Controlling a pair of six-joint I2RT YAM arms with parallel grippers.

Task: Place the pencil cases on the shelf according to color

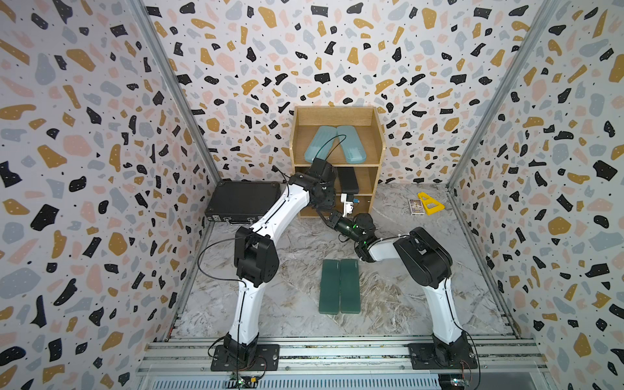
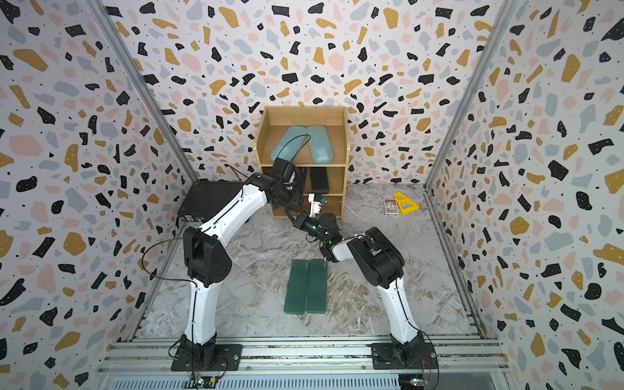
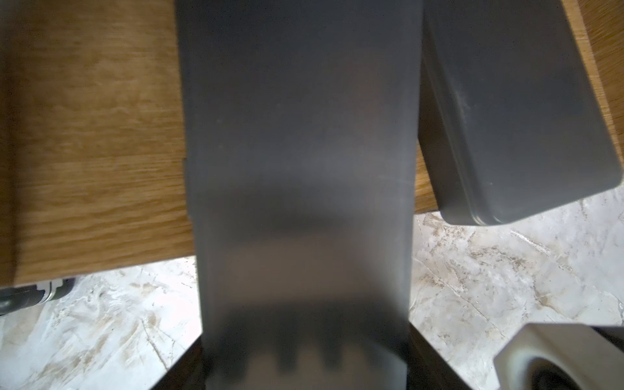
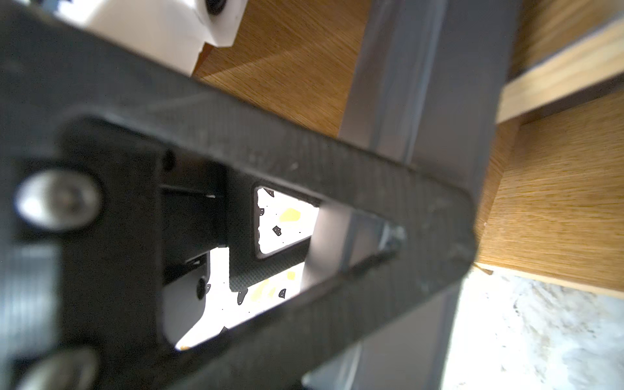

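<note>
A dark grey pencil case [image 3: 302, 130] fills the middle of the left wrist view, gripped at its near end by my left gripper, which is shut on it; its far end lies over the shelf's wooden board. Beside it on the same board rests another dark case [image 3: 520, 110]. Two light blue cases [image 1: 351, 144] lie on the top level of the shelf [image 1: 379, 146]. On the table lie two green cases [image 1: 330, 286], side by side. My right gripper [image 1: 330, 221] is shut at the held case's near end; in the right wrist view my left gripper's finger overlaps the case.
A black briefcase [image 1: 243, 200] stands left of the shelf. To the right lie a small card box [image 1: 416, 206] and a yellow piece [image 1: 431, 203]. Clear marble table surrounds the green cases. Both arms are close together before the shelf.
</note>
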